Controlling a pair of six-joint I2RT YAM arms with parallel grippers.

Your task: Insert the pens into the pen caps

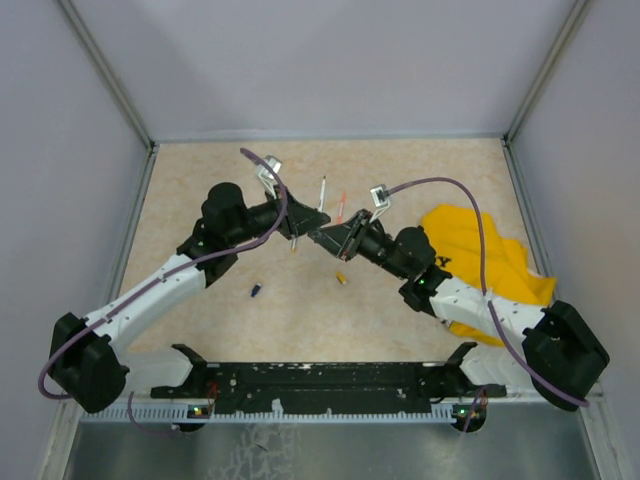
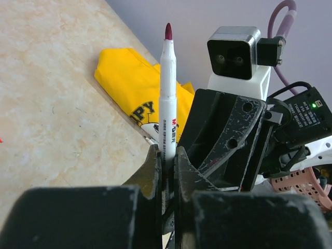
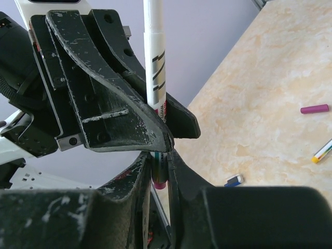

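Note:
A white marker pen [image 2: 167,104] with a dark red tip stands up from my left gripper, which is shut on it. In the right wrist view the same pen [image 3: 155,65] runs down past the left fingers [image 3: 129,124] to a magenta end. That lower end lies between the fingers of my right gripper; whether they press on it I cannot tell. Seen from above, the two grippers meet over mid-table. A purple cap [image 3: 314,109], a dark blue cap [image 1: 256,289] and a yellow cap [image 1: 341,277] lie on the table.
An orange-red pen [image 1: 341,208] lies just behind the grippers, and a white pen with a yellow end [image 3: 323,151] rests on the table. A yellow cloth [image 1: 478,262] is bunched at the right. The table's front is mostly clear.

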